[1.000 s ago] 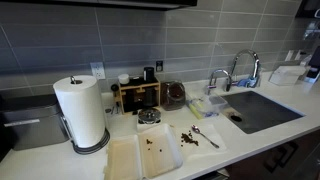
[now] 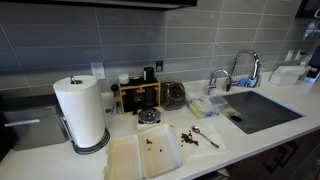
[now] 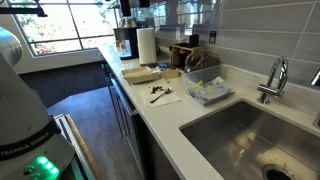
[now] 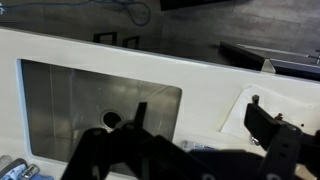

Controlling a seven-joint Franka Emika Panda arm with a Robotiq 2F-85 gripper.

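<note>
In the wrist view my gripper points down over the counter between the sink and a white sheet. Its two dark fingers stand wide apart, with nothing between them. A spoon (image 2: pixel 206 137) rests on the white sheet (image 2: pixel 200 148), beside scattered dark bits (image 2: pixel 188 137). Left of these lies a shallow light tray (image 2: pixel 126 157) with two sections and a few dark crumbs. A clear plastic container (image 3: pixel 208 92) sits between the sheet and the sink. In the wrist view my right finger hides part of the sheet.
The sink (image 4: pixel 98 98) is open and empty apart from its drain. A paper towel roll (image 2: pixel 80 112), a wooden rack (image 2: pixel 139 95) and a faucet (image 2: pixel 254 68) stand along the back. The counter's front edge (image 4: pixel 150 58) is clear.
</note>
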